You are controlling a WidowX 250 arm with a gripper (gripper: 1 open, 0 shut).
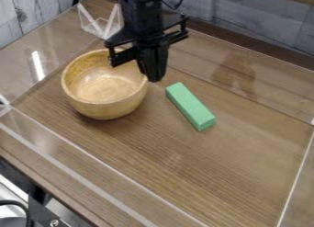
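Note:
My gripper [154, 71] hangs in the upper middle of the camera view, above the right rim of a wooden bowl [98, 91]. It is dark, and its fingertips look shut, with nothing visible between them. A green block [189, 105] lies flat on the wooden table [185, 175], right of the bowl and below the gripper.
A clear plastic object [102, 21] sits at the back left, behind the bowl. The front and right of the table are clear. A black cable [13, 210] shows at the bottom left corner, off the tabletop.

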